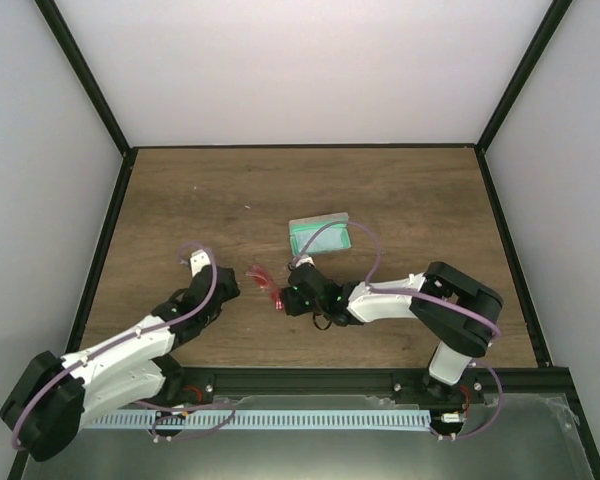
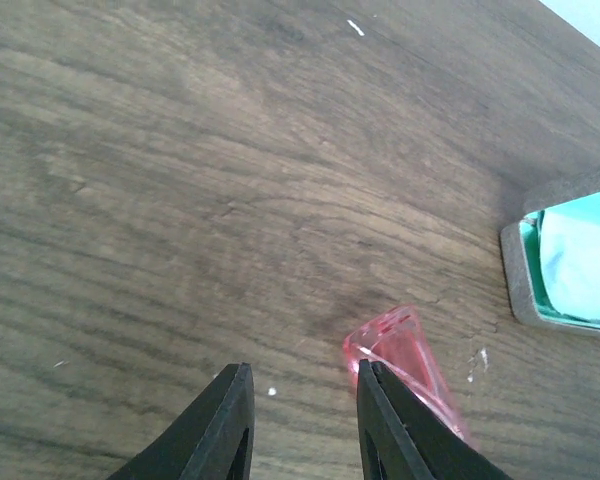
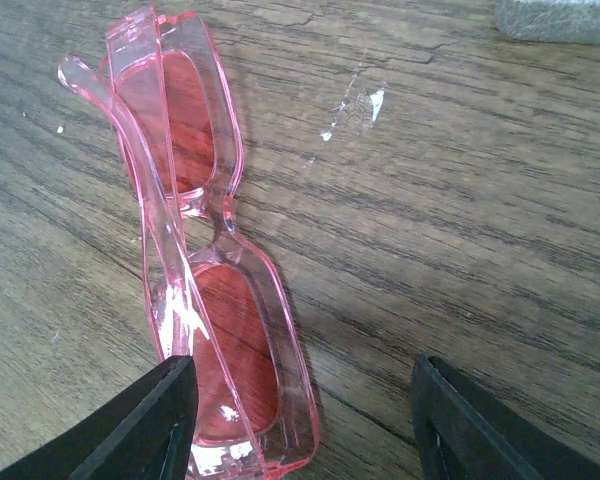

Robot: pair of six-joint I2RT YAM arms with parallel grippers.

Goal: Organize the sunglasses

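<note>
Pink-framed sunglasses with red lenses lie folded on the wooden table, between my two grippers. My right gripper is open above the near end of the sunglasses, its left fingertip beside that end, the pair not gripped. My left gripper stands open to the left of the sunglasses, with nothing held. A grey case with a teal lining and a light cloth in it sits behind my right gripper.
The far back and left of the table are clear apart from small specks. Dark frame rails and pale walls edge the workspace.
</note>
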